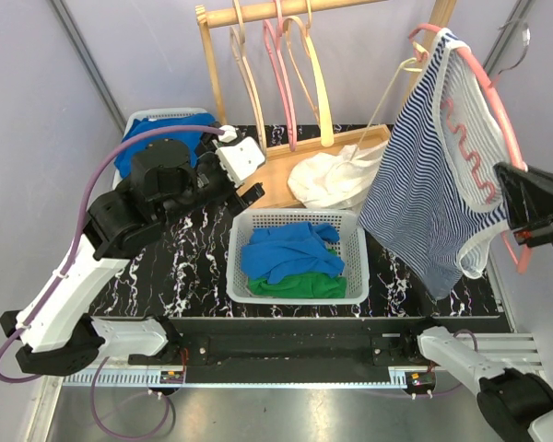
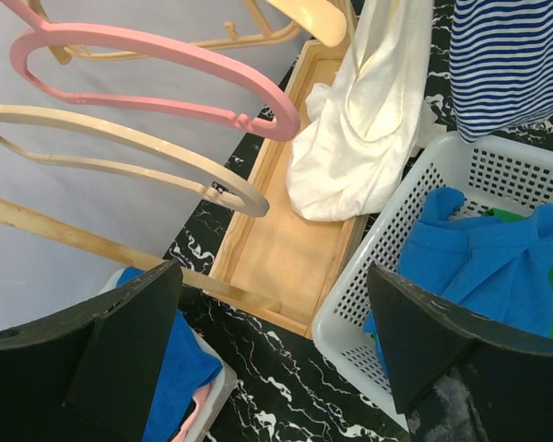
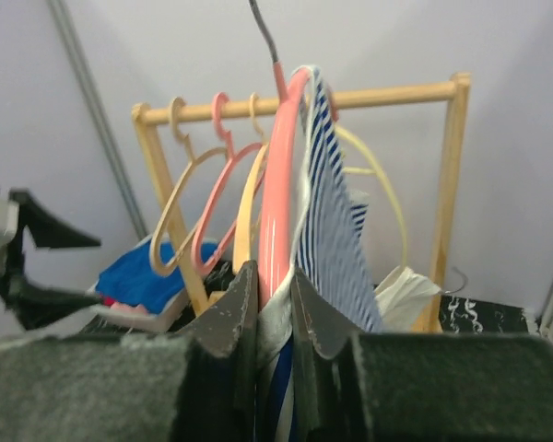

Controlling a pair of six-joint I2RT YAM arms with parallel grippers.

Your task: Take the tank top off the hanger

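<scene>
A blue-and-white striped tank top (image 1: 415, 175) hangs on a pink hanger (image 1: 491, 92) at the right of the top view, clear of the rack. My right gripper (image 1: 521, 207) is shut on one end of this hanger and the white-edged cloth there. In the right wrist view, the pink hanger bar (image 3: 276, 184) and the tank top's edge (image 3: 278, 318) run between the fingers. My left gripper stands open and empty, left of the white basket and well away from the tank top.
A wooden rack (image 1: 249, 13) carries several empty hangers and a white garment (image 1: 336, 180). The white basket (image 1: 232, 258) in the middle holds blue and green cloth. Another basket with blue cloth (image 1: 166, 129) stands at back left.
</scene>
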